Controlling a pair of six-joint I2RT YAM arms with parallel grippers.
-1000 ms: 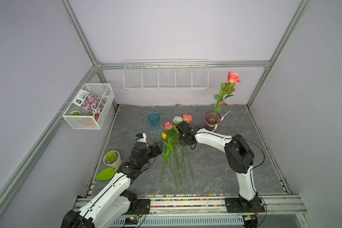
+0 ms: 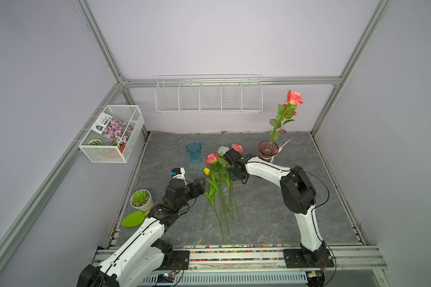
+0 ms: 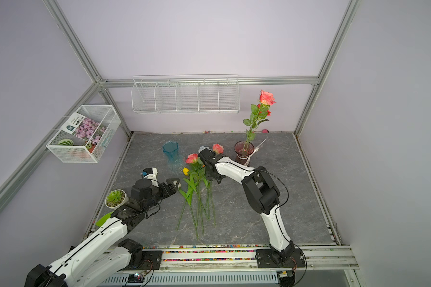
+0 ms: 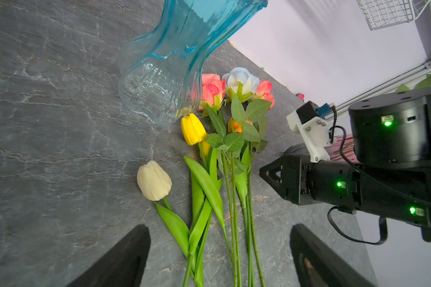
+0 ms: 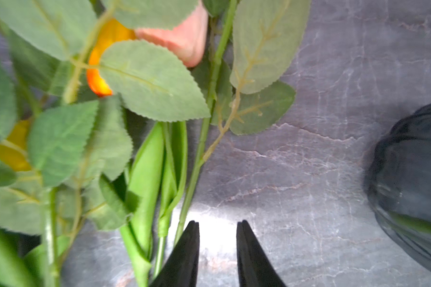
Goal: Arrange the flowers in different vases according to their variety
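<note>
Mixed flowers lie stems toward the front: pink roses [image 2: 212, 158], a pale blue flower [image 4: 241, 79], yellow tulip [image 4: 192, 128], white tulip [image 4: 153, 180] and an orange bloom [image 5: 101, 62] under leaves. A blue vase [image 2: 194, 152] stands behind them. A red vase [image 2: 268, 149] at back right holds roses [image 2: 294, 97] upright. My left gripper stands open at the flowers' left, nothing between its fingers. My right gripper hovers over the bunch, fingertips apart beside green stems, with bare tabletop showing between them.
A succulent pot [image 2: 141, 204] and green leaf-shaped piece [image 2: 132, 219] lie at front left. Wire baskets [image 2: 208, 95] hang on the back and left walls. The table's right and front right are mostly clear around the right arm.
My right arm has shifted slightly, its elbow further left, its gripper a little higher in the top left view. The left arm is still.
</note>
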